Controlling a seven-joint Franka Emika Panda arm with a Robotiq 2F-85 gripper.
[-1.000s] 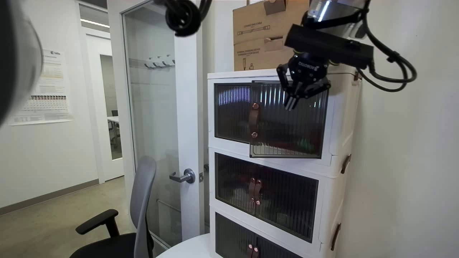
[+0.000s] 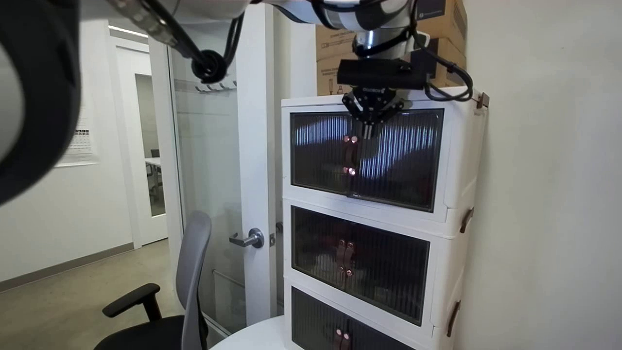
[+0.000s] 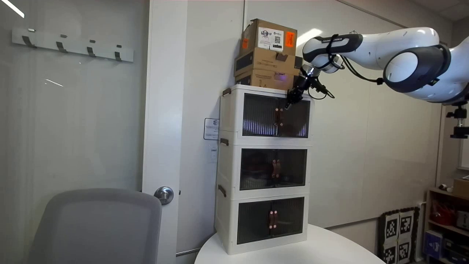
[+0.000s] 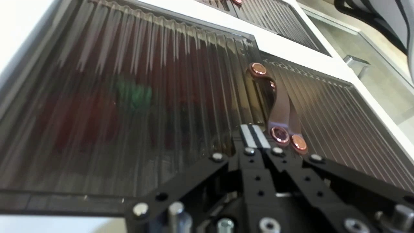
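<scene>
The top box of the white cabinet (image 2: 466,146) has two ribbed, dark see-through doors. Its right door (image 2: 402,160) stands level with the left door (image 2: 318,151), or nearly so; a small gap cannot be ruled out. Brown leather handles (image 4: 282,105) with copper studs sit side by side at the seam. My gripper (image 2: 368,131) is shut, nothing showing between its fingers. In the wrist view, the fingertips lie against or just in front of the right door's ribbed panel, beside its handle. Red and green shapes show dimly behind that panel.
Cardboard boxes (image 3: 266,57) are stacked on the cabinet, close behind my wrist. Two more boxes with shut doors stand below, on a white round table (image 3: 325,246). A grey chair (image 3: 96,224) and a glass door (image 2: 256,175) are off to the left.
The top right door stood ajar and has swung in toward the cabinet. My gripper, shut before too, has moved left and away from the camera, toward the doors' seam.
</scene>
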